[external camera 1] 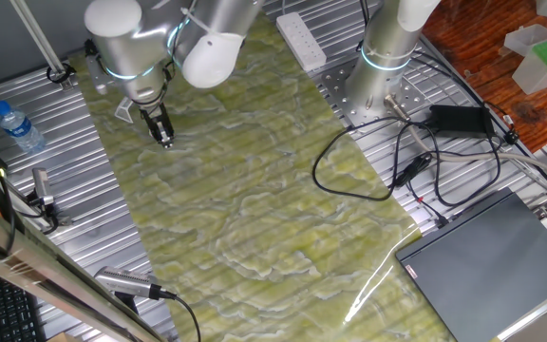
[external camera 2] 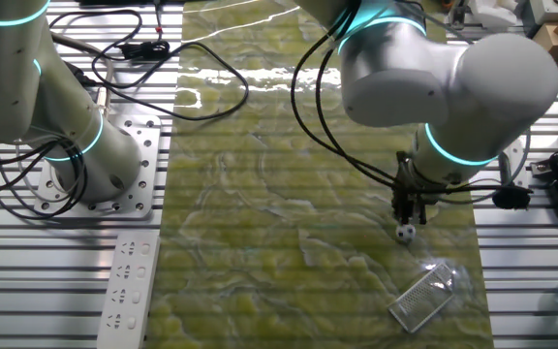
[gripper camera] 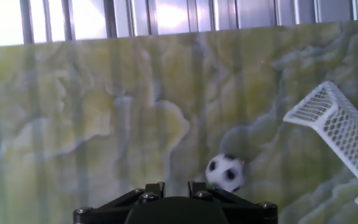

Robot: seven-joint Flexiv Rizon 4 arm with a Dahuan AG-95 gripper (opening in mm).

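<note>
A small black-and-white soccer ball (gripper camera: 225, 172) rests on the green marbled mat, just beyond and right of my gripper's right finger in the wrist view. My gripper points down with a narrow gap between its fingertips and nothing in that gap. From exterior view 2, the ball (external camera 2: 406, 234) shows right below the gripper (external camera 2: 410, 219); whether they touch cannot be told. A white toy goal with a net (gripper camera: 347, 134) lies to the right in the wrist view. In exterior view 1 the goal (external camera 1: 124, 109) is partly visible behind the gripper (external camera 1: 168, 144).
Much of the green mat (external camera 1: 245, 209) is clear. A looped black cable (external camera 1: 326, 180) overlaps its edge by the robot base. A power strip (external camera 1: 301, 41), a laptop (external camera 1: 492, 271) and a water bottle (external camera 1: 19, 128) stand around it.
</note>
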